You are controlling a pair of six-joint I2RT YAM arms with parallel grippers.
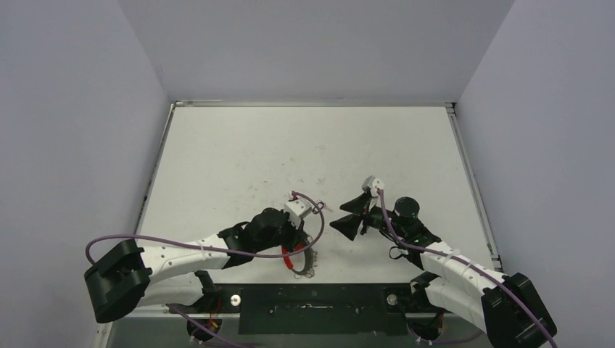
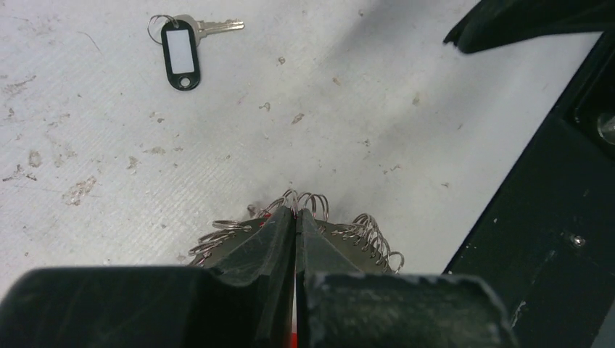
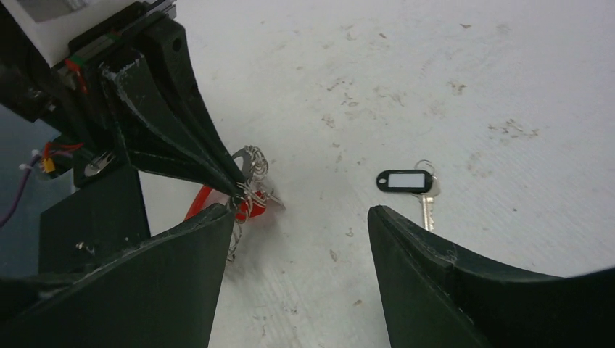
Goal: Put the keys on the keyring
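My left gripper is shut on the keyring, a grey metal piece with a red grip and several small wire rings along its edge. In the right wrist view its red part hangs below the left fingertips, which hide where exactly they pinch. A silver key with a black tag and its own thin ring lies flat on the table, apart from both grippers. My right gripper stands open, its fingers wide apart and empty. From above, it is to the right of the left gripper.
The white tabletop is bare towards the back, with only scuffs on it. A black panel runs along the front edge. Grey walls enclose the sides and back. In the left wrist view a right finger reaches in at the top right.
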